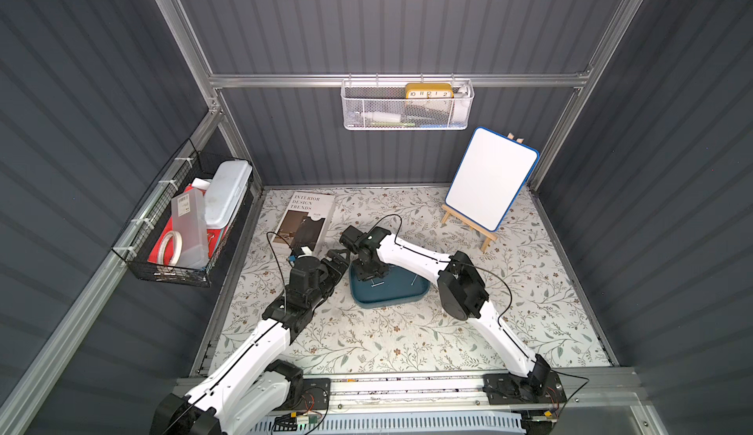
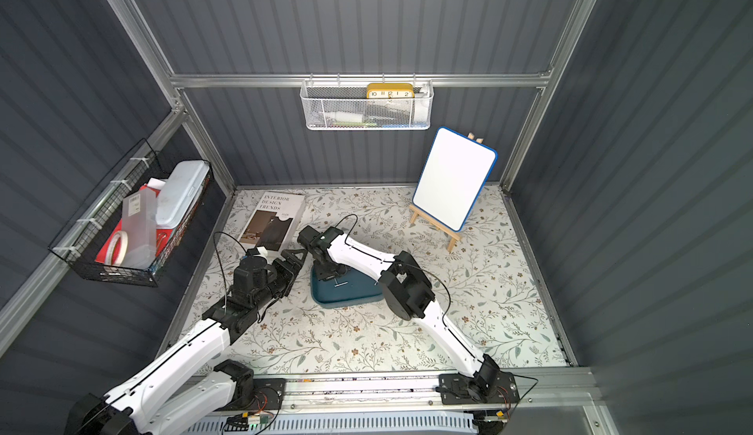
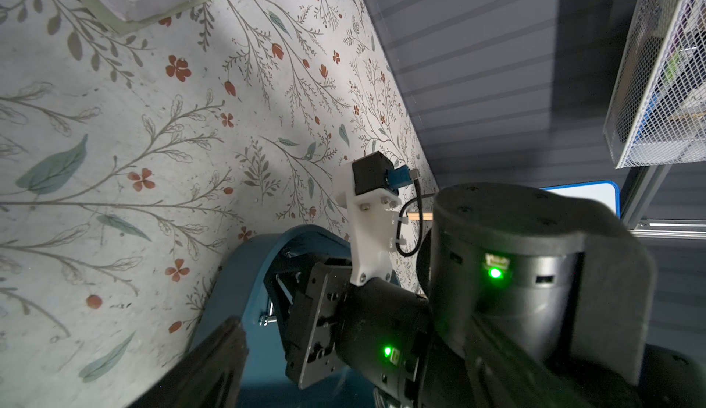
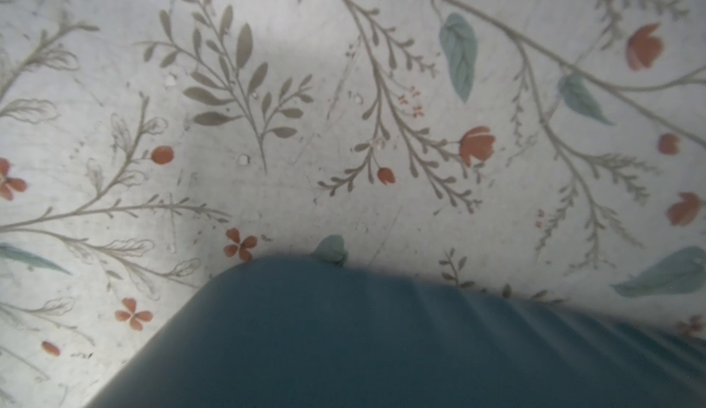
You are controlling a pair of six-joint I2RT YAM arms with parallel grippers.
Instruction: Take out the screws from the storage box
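Observation:
A teal storage box (image 1: 390, 298) stands on the floral table with small silver screws (image 1: 376, 284) lying in it. My right gripper (image 1: 366, 270) reaches down inside its left part; in the left wrist view its black fingers are beside a silver screw (image 3: 267, 318), but whether they hold one I cannot tell. My left gripper (image 1: 337, 258) hangs open just left of the box, its blurred fingers at the lower edge of the left wrist view, nothing seen between them. The right wrist view shows mostly table and a blurred teal rim (image 4: 353, 334).
A magazine (image 1: 302, 219) lies at the back left, a whiteboard on an easel (image 1: 490, 178) stands at the back right. A wire basket (image 1: 180, 231) is on the left wall, a white one (image 1: 407, 113) on the back wall. The front of the table is clear.

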